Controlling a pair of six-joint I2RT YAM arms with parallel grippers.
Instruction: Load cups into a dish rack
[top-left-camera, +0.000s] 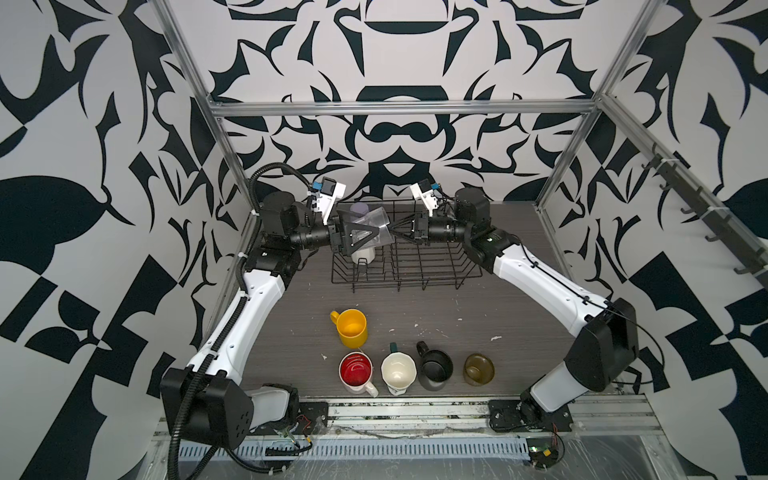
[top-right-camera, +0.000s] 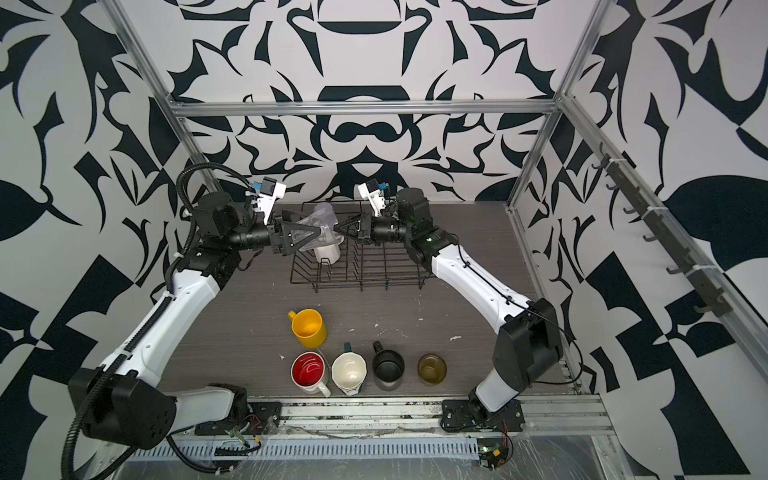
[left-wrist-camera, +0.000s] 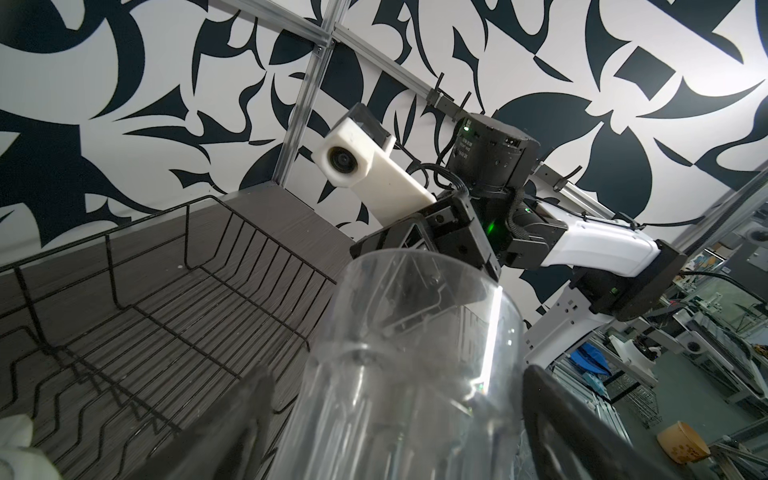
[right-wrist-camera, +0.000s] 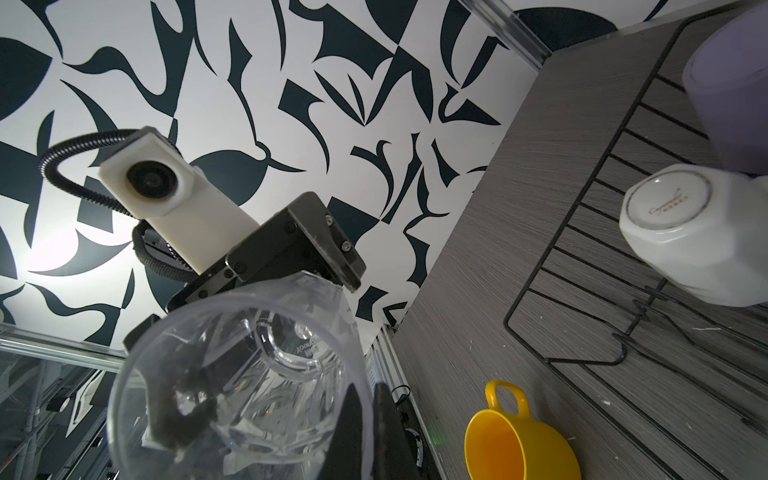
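A clear cup (left-wrist-camera: 400, 336) is tilted in the air above the wire rack (top-left-camera: 424, 281). My left gripper (top-left-camera: 369, 235) stands open around it, one finger (left-wrist-camera: 236, 424) on each side in the left wrist view, with a gap beside the cup. The right gripper is shut on the cup's rim, which passes between its fingers in the right wrist view. In the rack's left part are an upside-down white cup (right-wrist-camera: 696, 232) and a purple cup (right-wrist-camera: 732, 88).
A yellow mug (top-left-camera: 352, 328), red-lined mug (top-left-camera: 356, 369), white mug (top-left-camera: 398, 371), black mug (top-left-camera: 435, 368) and brown glass (top-left-camera: 479, 369) stand near the front edge. The rack's right part looks empty.
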